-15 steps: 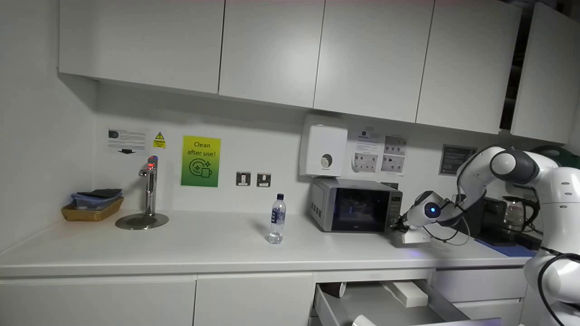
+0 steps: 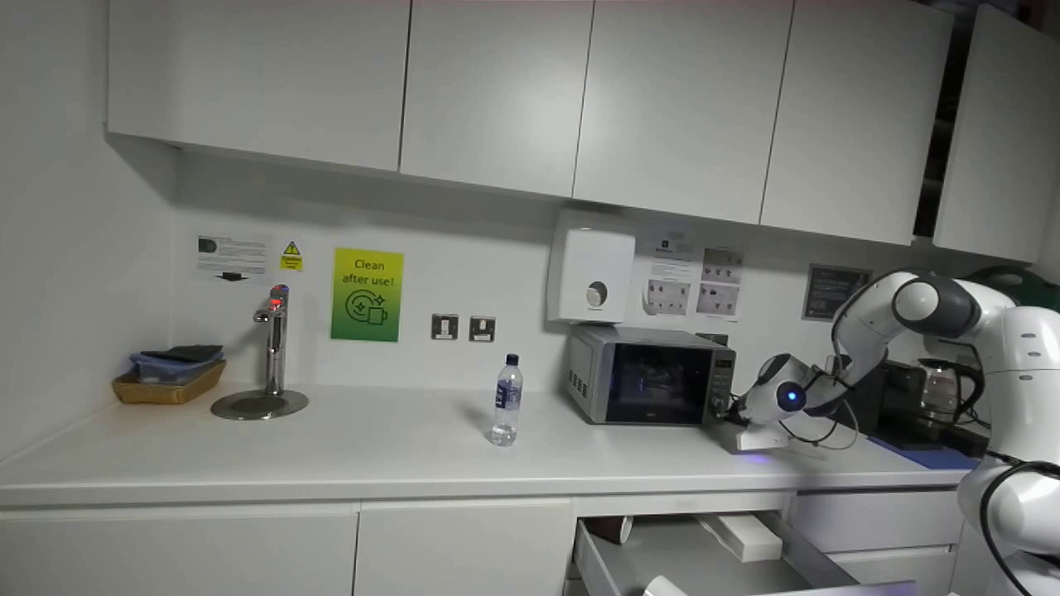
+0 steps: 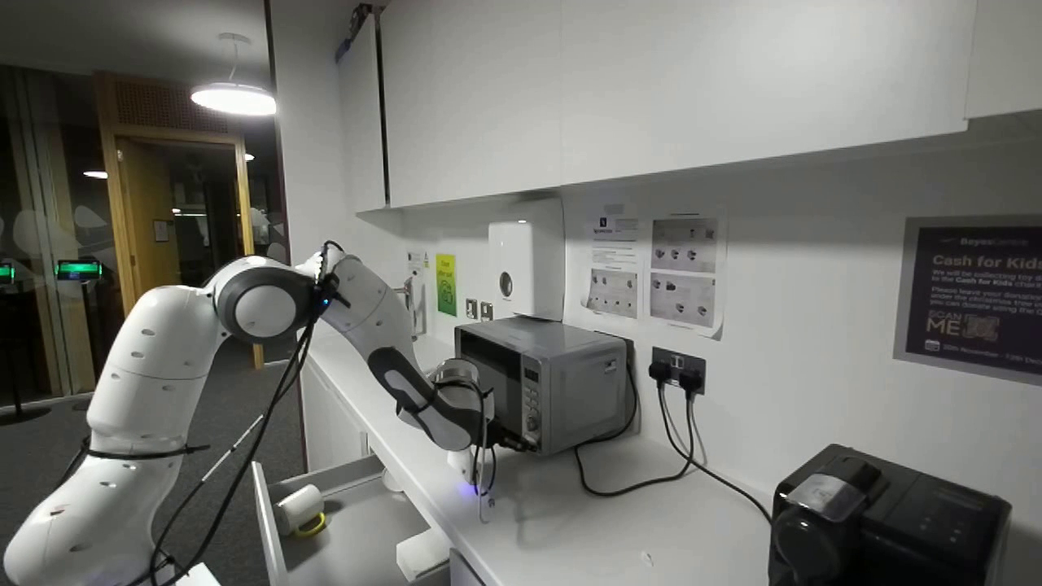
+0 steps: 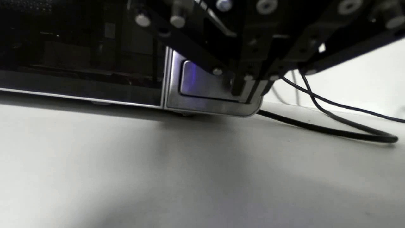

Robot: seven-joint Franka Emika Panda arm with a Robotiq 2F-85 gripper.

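Observation:
The grey microwave (image 2: 651, 377) stands on the counter with its dark door closed. My gripper is at the lower right of its front, its fingers close together over the control panel. Whether they touch the panel is hard to tell. Nothing shows held between them. A wide rectangular button (image 4: 205, 81) at the panel's bottom is partly covered by the fingers in the wrist view. From the side, the gripper (image 3: 523, 441) reaches level toward the panel, low over the counter.
A water bottle (image 2: 507, 402) stands left of the microwave. Below the counter, an open drawer (image 2: 666, 566) holds a white box and mugs. Black power cables (image 3: 625, 488) lie beside the microwave. A black coffee machine (image 3: 889, 522) is farther right. The counter's left stretch is mostly clear.
The arm's wrist has dipped slightly at the microwave's panel. The microwave, bottle and drawer look unmoved.

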